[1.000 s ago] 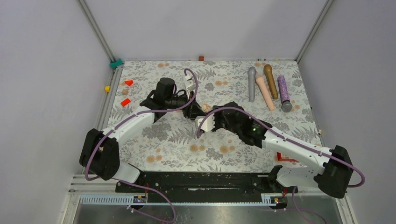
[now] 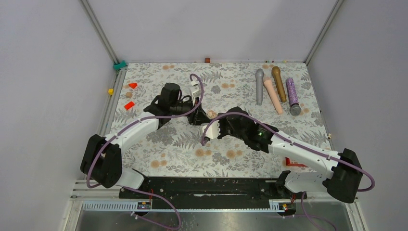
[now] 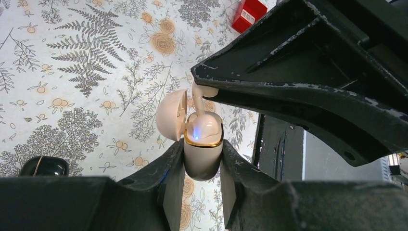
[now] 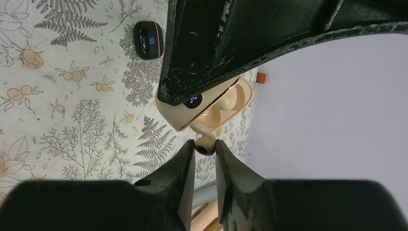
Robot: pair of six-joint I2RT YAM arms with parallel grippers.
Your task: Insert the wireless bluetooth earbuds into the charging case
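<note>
The cream charging case [image 3: 202,154], lid open, is held in the air by my left gripper, shut on it. In the right wrist view the case [image 4: 168,113] shows two rounded wells inside and a lit display. My right gripper is shut on a cream earbud [image 4: 205,142], whose stem reaches to the case's open top; whether it sits inside a well I cannot tell. The grippers meet near the middle of the table in the top view.
A black case [image 4: 148,39] lies on the patterned table. Several microphone-like objects [image 2: 272,94] lie at the back right, small red blocks [image 2: 129,105] at the left, a red box [image 2: 294,162] at the front right. The front middle of the table is clear.
Both arms have shifted very slightly toward the front of the table over the last second; both grippers remain close together.
</note>
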